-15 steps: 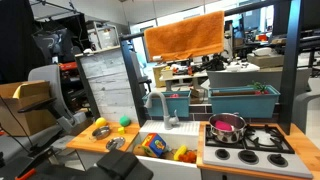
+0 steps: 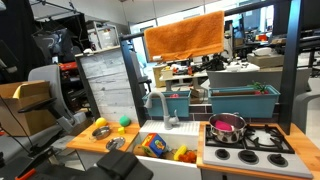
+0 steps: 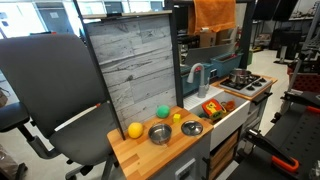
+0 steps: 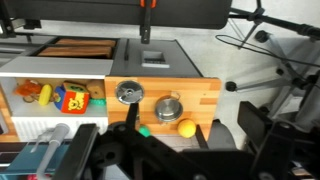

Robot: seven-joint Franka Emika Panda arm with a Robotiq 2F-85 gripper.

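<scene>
In the wrist view my gripper looks down over the counter, its two dark fingers well apart. Nothing shows between them except the counter far below. A metal bowl (image 4: 169, 106) and a yellow lemon-like item (image 4: 187, 128) lie beneath, with a lid-like metal disc (image 4: 129, 92) to the left. From the side, a metal bowl (image 3: 160, 133), the yellow item (image 3: 135, 130), a green item (image 3: 162, 111) and the disc (image 3: 192, 128) rest on the wooden counter (image 3: 150, 157).
The sink (image 2: 170, 153) holds a colourful box (image 2: 155, 144) and several toy foods. Right of it, a pot (image 2: 226, 127) with pink contents stands on the stove (image 2: 255, 142). A blue drying bin (image 2: 243, 104) sits behind. An orange towel (image 2: 185, 38) hangs overhead.
A dark part of the arm now shows at the upper left edge of exterior view 1. The objects on the counter and in the sink look unmoved.
</scene>
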